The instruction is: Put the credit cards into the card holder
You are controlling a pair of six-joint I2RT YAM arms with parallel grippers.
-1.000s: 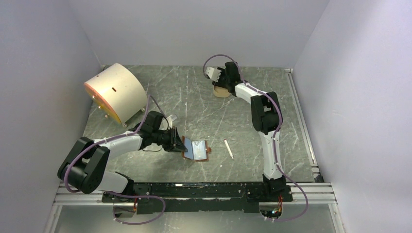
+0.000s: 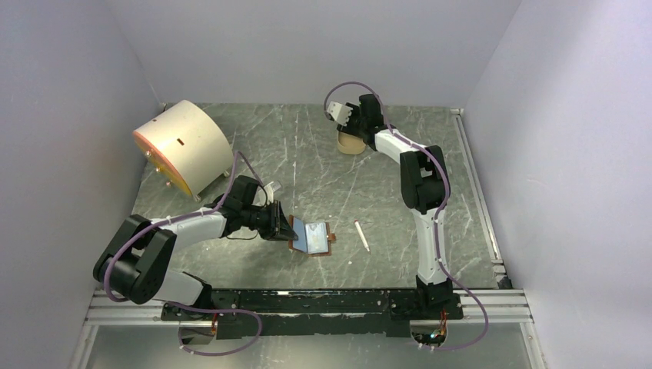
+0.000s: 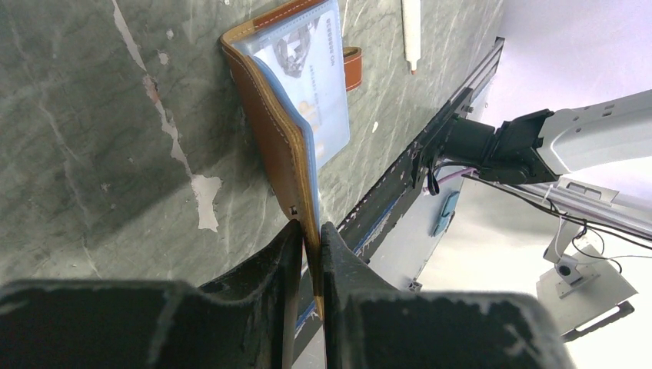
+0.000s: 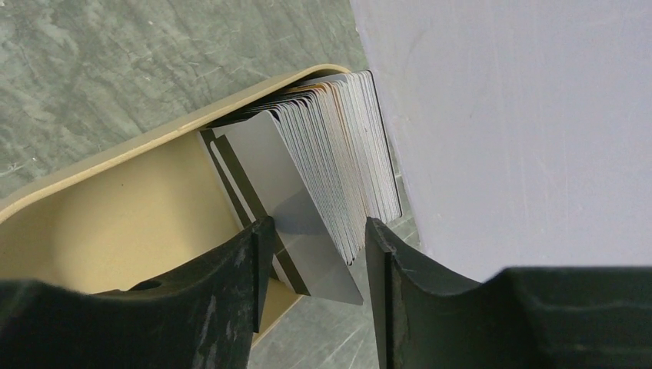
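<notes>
The brown leather card holder (image 2: 318,238) lies spread at the front middle; in the left wrist view its clear sleeves (image 3: 307,84) show. My left gripper is shut on its raised cover. At the back, my right gripper stands part open over a beige box (image 4: 131,207) holding a dense row of cards (image 4: 338,154). A silver card (image 4: 300,215) leans at the row's front, with the left fingertip against it.
A cream cylinder (image 2: 183,142) stands at the left. A white marker (image 2: 361,235) lies right of the holder. The middle of the table is clear.
My right gripper has moved slightly toward the back and right over the box. The left arm and the card holder look unchanged.
</notes>
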